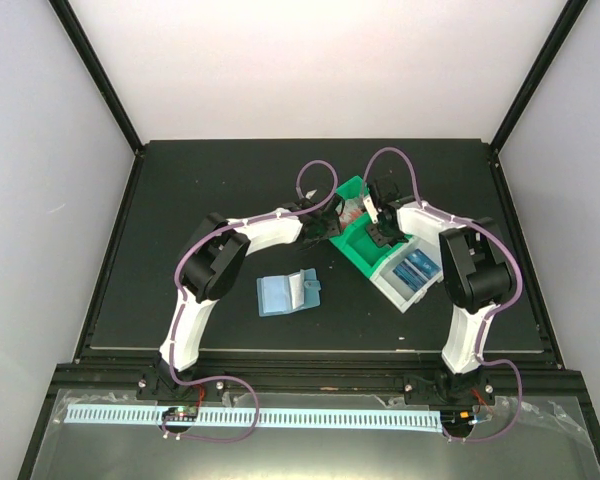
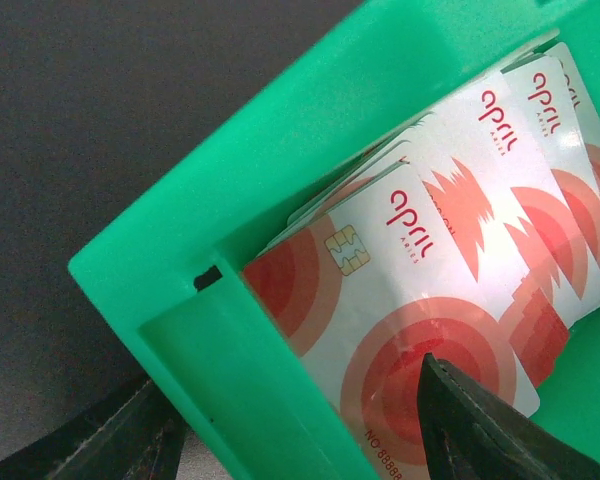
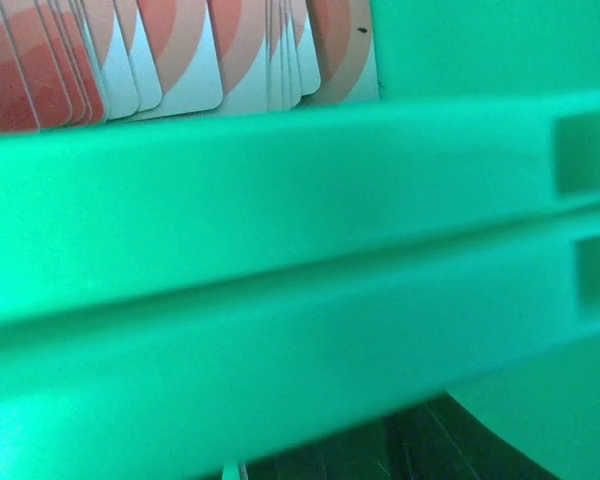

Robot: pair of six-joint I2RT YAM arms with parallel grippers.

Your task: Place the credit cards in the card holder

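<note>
Several white and red credit cards (image 2: pixel 410 290) lie fanned out in the green box (image 1: pixel 351 250). The front card shows its chip. In the left wrist view, the fingers of my left gripper are spread apart, one outside the green end wall and the other over the front card, neither gripping a card. My right gripper (image 1: pixel 385 232) is over the box's middle. Green walls cover most of the right wrist view and hide its fingertips; cards (image 3: pixel 180 60) show beyond. The light blue card holder (image 1: pixel 276 294) lies open on the table.
A white box (image 1: pixel 388 290) holding blue cards (image 1: pixel 416 270) adjoins the green box at its near right. The black table (image 1: pixel 180 180) is clear at the back left and around the card holder.
</note>
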